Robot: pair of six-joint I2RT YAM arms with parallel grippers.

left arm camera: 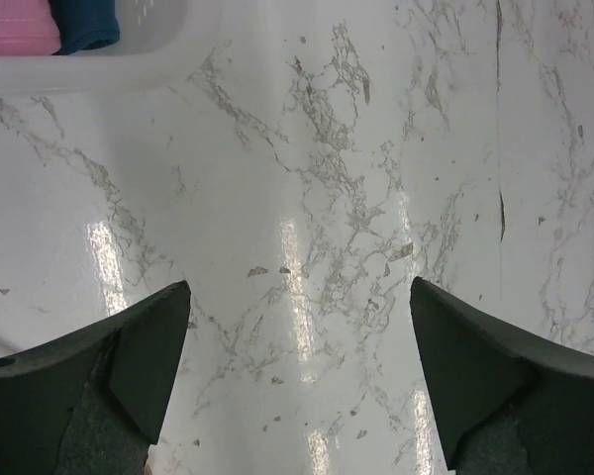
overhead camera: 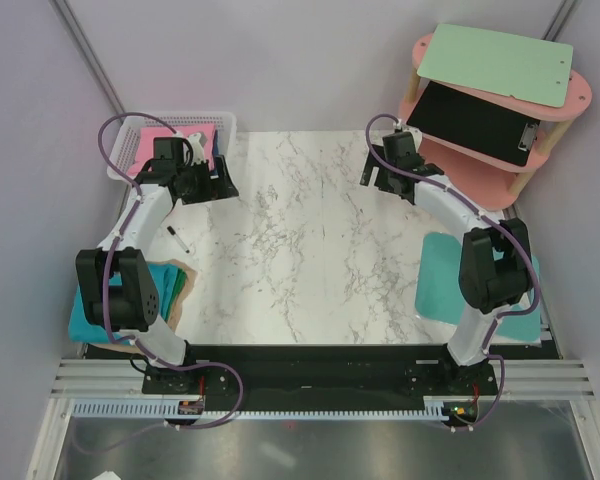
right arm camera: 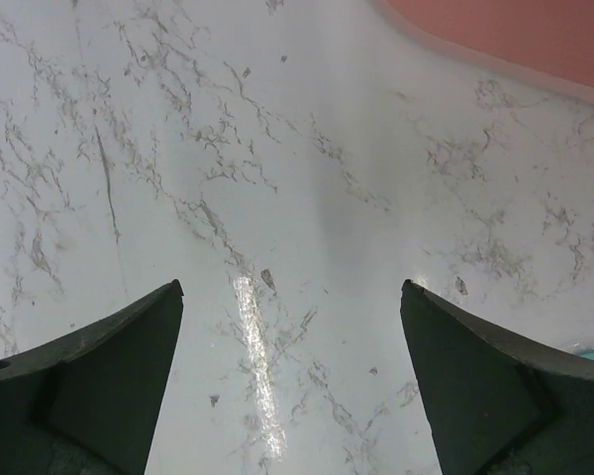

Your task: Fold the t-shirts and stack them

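Pink cloth (overhead camera: 155, 149) lies in a white basket (overhead camera: 122, 172) at the back left, likely a t-shirt. In the left wrist view, a strip of dark blue cloth (left arm camera: 86, 22) shows beside the pink cloth (left arm camera: 15, 28). Just right of the basket's front corner hovers my left gripper (overhead camera: 226, 178), its fingers wide apart over bare table. My right gripper (overhead camera: 368, 168) is likewise open, left of the pink shelf, with only marble tabletop between its fingers. Most of the basket's contents are hidden by its wall and my left arm.
Blue and teal cloth (overhead camera: 85, 320) lies at the front left on a brown board. A flat teal piece (overhead camera: 440, 270) lies at the right, partly under my arm. A pen (overhead camera: 178, 239) rests near the left. The shelf (overhead camera: 472, 172) fills the back right. The table's middle (overhead camera: 300, 240) is clear.
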